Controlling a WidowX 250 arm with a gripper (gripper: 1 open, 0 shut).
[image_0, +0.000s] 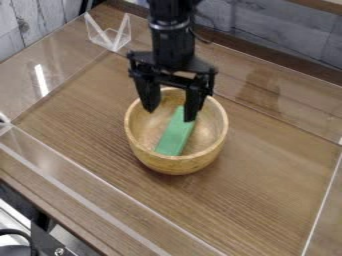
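Observation:
A wide tan bowl (209, 148) sits on the wooden table, with a green rectangular block (174, 132) lying inside it. My dark gripper (173, 100) hangs over the back part of the bowl, its two fingers spread apart above and just behind the block, with nothing visible held between them.
The wooden table (267, 200) is mostly clear around the bowl. A clear plastic object (107, 30) is at the back left, near the table's edge, and black cables show at the bottom left corner.

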